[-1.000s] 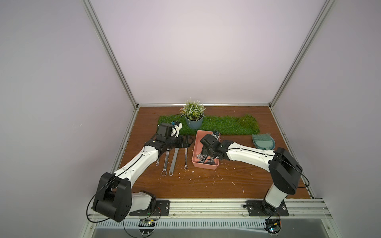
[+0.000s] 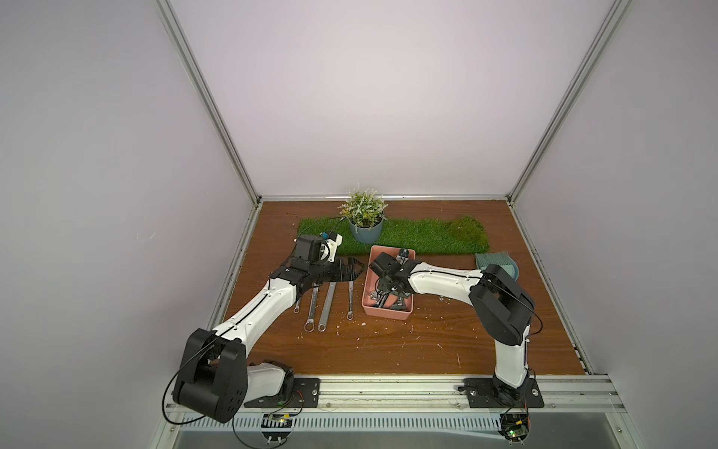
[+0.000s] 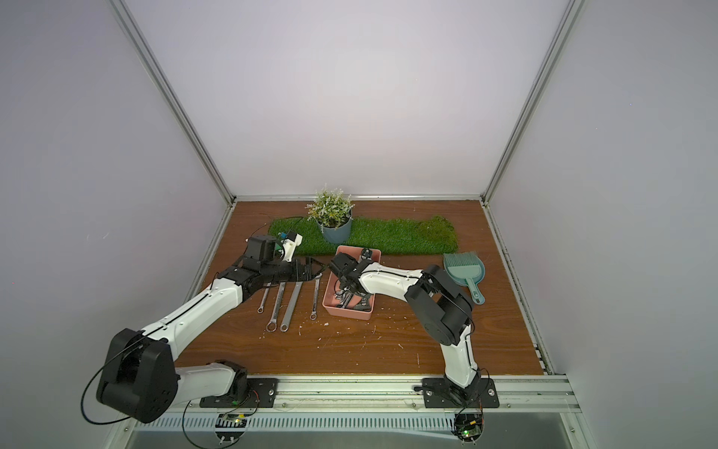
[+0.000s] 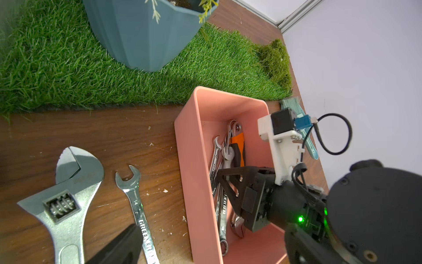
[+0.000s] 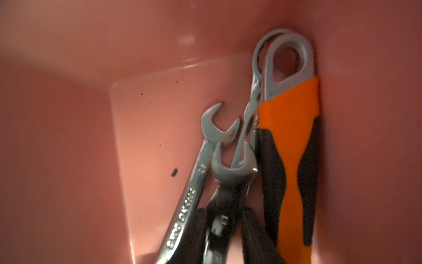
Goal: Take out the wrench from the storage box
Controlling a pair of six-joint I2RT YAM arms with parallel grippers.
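Observation:
The pink storage box (image 2: 387, 314) holds several tools. Inside it, my right gripper reaches down with its fingers astride the shaft of a chrome open-ended wrench (image 5: 233, 173); a sliver of box floor shows between wrench and right finger, so the fingers stand part open. Another wrench (image 5: 182, 215) lies just left of it, and an orange-and-black-handled tool (image 5: 290, 145) lies along the right. Left of the box, my left gripper (image 2: 361, 267) hovers above the laid-out wrenches, open and empty, its blurred fingers (image 4: 120, 248) far apart.
On the table left of the box lie a small wrench (image 4: 138, 211), an adjustable wrench (image 4: 72, 211) and other wrenches. Behind are a grass strip (image 2: 433, 233) and a potted plant (image 2: 365, 228). A dustpan and brush (image 3: 465, 269) lie far right. The front table is mostly clear.
The right arm has shifted left and its elbow has swung inward, with the gripper now further over the box's middle. The left arm has barely moved.

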